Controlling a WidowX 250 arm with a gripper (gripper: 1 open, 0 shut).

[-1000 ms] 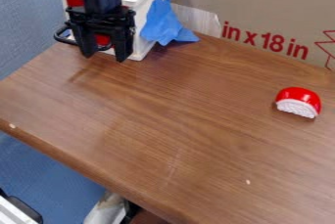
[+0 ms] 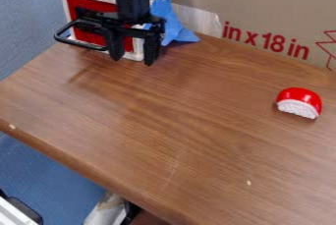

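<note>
My black gripper point(image 2: 133, 44) hangs at the back left of the table, in front of a red and white box point(image 2: 84, 3), partly hiding it. Its fingers are open, not shut on anything. A blue cloth point(image 2: 176, 28) lies bunched just right of the gripper, beside the box. A red object with a white front point(image 2: 300, 102) sits alone on the right side of the wooden table point(image 2: 157, 131).
A cardboard panel point(image 2: 276, 8) with red print stands along the back edge. The middle and front of the table are clear. The left edge drops to a blue surface point(image 2: 39, 160).
My gripper has shifted a little to the right, over more of the blue cloth's left side. The red object on the right has not moved.
</note>
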